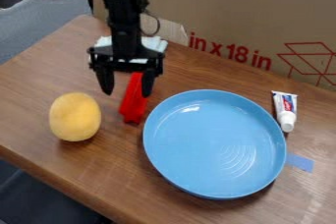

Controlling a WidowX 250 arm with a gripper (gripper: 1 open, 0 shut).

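Observation:
My black gripper (126,79) stands open over the back left of the wooden table, its fingertips low, just above or beside a red elongated object (134,101) lying lengthwise on the table. Whether the fingers touch it I cannot tell. A light cloth or packet behind is partly hidden by the gripper. A yellow rounded object (75,117) sits at the front left, and a blue plate (214,143) lies to the right of the red object.
A white toothpaste tube (285,111) lies right of the plate, near a piece of blue tape (300,163). A cardboard wall (250,22) stands along the back. The table's front left area is clear except for the yellow rounded object.

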